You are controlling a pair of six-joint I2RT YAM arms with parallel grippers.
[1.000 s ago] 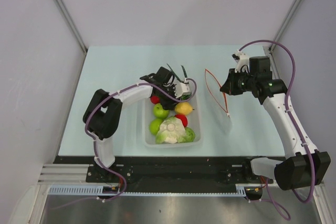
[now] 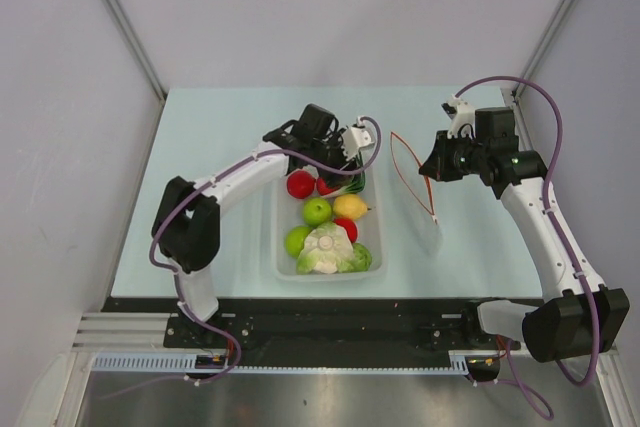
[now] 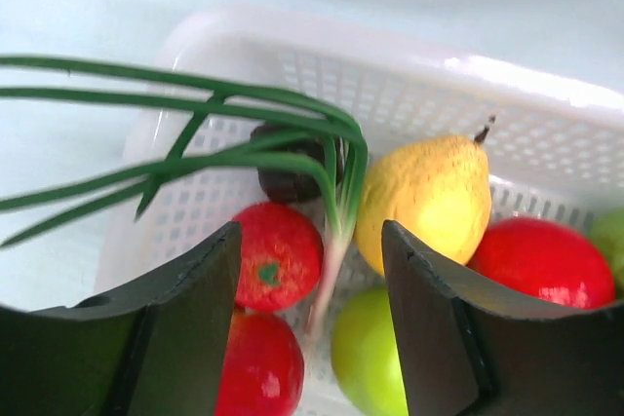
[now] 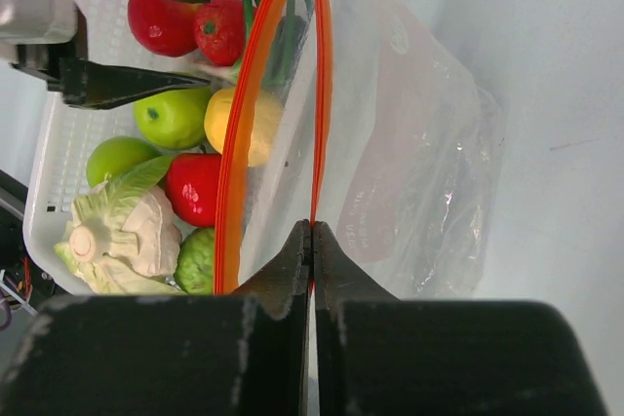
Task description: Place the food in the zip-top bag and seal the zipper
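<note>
A clear zip top bag [image 4: 400,172] stands open beside the food bin, its orange zipper edge [image 4: 244,133] gripped by my shut right gripper. My left gripper is open above the white bin [image 3: 468,75], nothing held. Below it lie green onions [image 3: 341,172], a yellow pear [image 3: 424,202], a small tomato [image 3: 278,255], a dark item [image 3: 288,177] partly under the onions, a red fruit [image 3: 541,260] and a green apple [image 3: 366,348]. A cauliflower [image 4: 136,241] and lettuce [image 4: 197,262] are at the bin's near end.
The pale table [image 2: 210,247] is clear left of the bin and behind it. The bag stands between the bin and my right arm, close to the bin's right wall.
My left gripper has risen from down among the food in the bin, shifting slightly toward the back. My right arm and the bag have not visibly moved.
</note>
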